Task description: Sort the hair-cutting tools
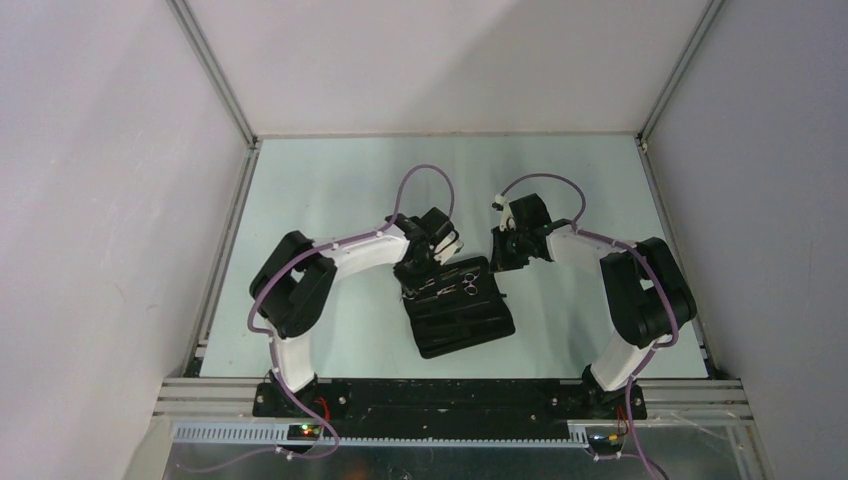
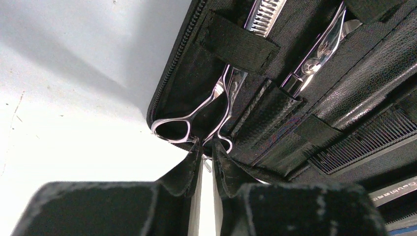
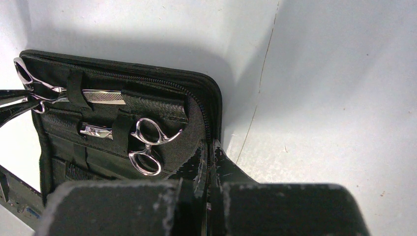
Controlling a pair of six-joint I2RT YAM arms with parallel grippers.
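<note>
The black zip case [image 1: 460, 320] lies open on the table. In the left wrist view, thinning scissors [image 2: 226, 105] sit under a strap at the case's corner. My left gripper has its fingertips close together at their finger rings; whether it holds them is hard to tell. A second pair of scissors [image 3: 145, 132] is under a strap; a comb [image 2: 364, 140] sits lower in the case. My right gripper is shut at the case's zipped right end, the zipped edge between its fingers.
Bare white table [image 1: 320, 175] surrounds the case on all sides. Both arms reach in from the front corners, their wrists near each other above the case's back edge.
</note>
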